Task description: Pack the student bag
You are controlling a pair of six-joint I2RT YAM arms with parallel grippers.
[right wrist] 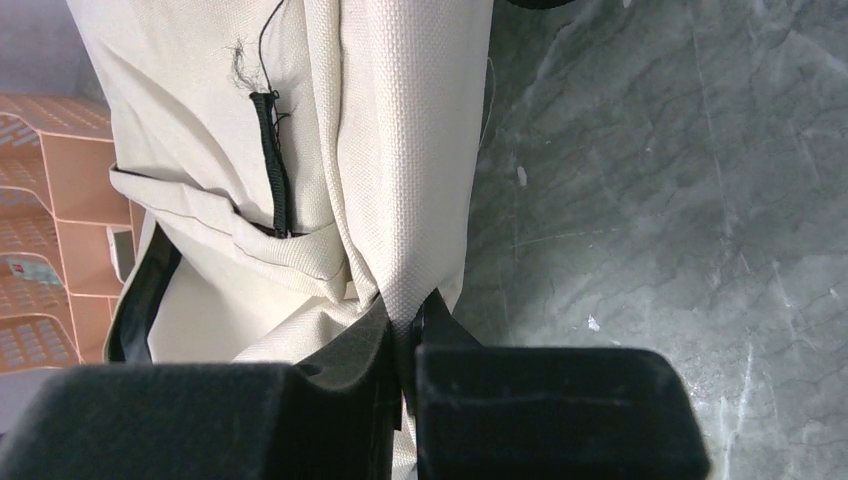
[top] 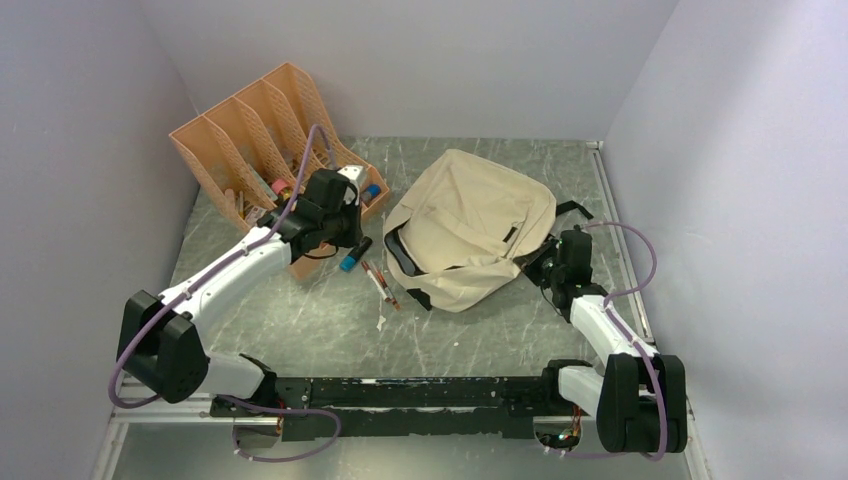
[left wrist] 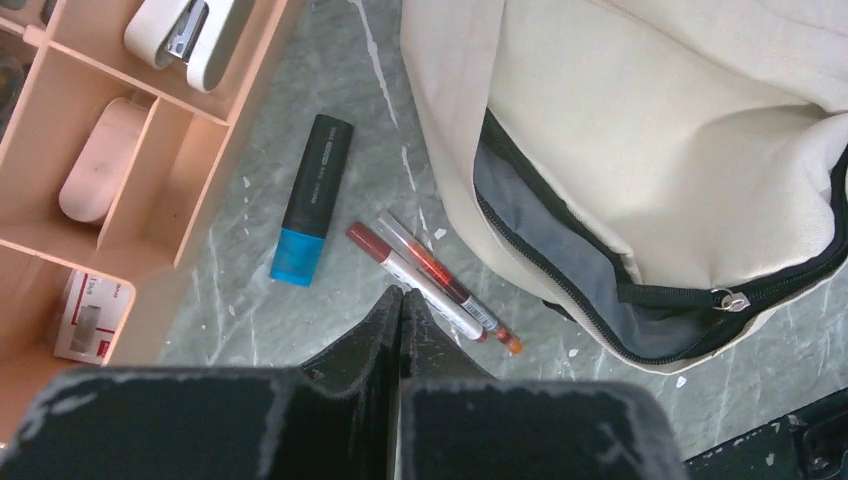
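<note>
A cream cloth bag [top: 468,222] lies on the table with its zipped opening [left wrist: 640,300] toward the left. In the right wrist view, my right gripper is shut on a fold of the bag's cloth at its right edge. Left of the bag, my left gripper is shut, and nothing shows between its fingertips. A black and blue highlighter [left wrist: 315,195], a white pen with a dark red cap [left wrist: 430,292] and a clear red-orange pen [left wrist: 445,275] lie loose between organizer and bag.
The peach organizer [top: 250,115] stands at the back left, with a white stapler [left wrist: 190,35] and a pink rounded item [left wrist: 105,160] in its compartments. A black strap [top: 574,209] sticks out right of the bag. The front of the table is mostly clear.
</note>
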